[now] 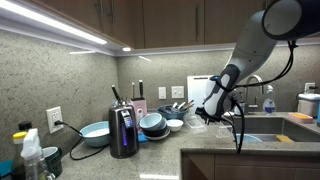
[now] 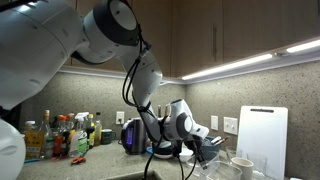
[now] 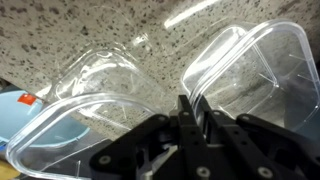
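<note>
In the wrist view, my gripper is shut on the thin rim of a clear plastic container (image 3: 262, 62), whose open mouth spreads to the upper right. Left of the fingers sits a second clear container (image 3: 105, 70), seen through to the speckled counter. The curved rim of another clear piece (image 3: 40, 125) crosses the lower left. From outside, the gripper (image 1: 208, 117) points down over the counter close to the sink. Transparent walls make it hard to tell where one container ends and another begins.
The sink (image 1: 270, 126) lies to the right. Left of the arm stand stacked bowls (image 1: 154, 123) and a black appliance (image 1: 124, 133). A white board (image 2: 262, 135) leans at the wall. A blue bowl (image 3: 55, 132) shows at lower left. Front counter (image 1: 160, 160) is clear.
</note>
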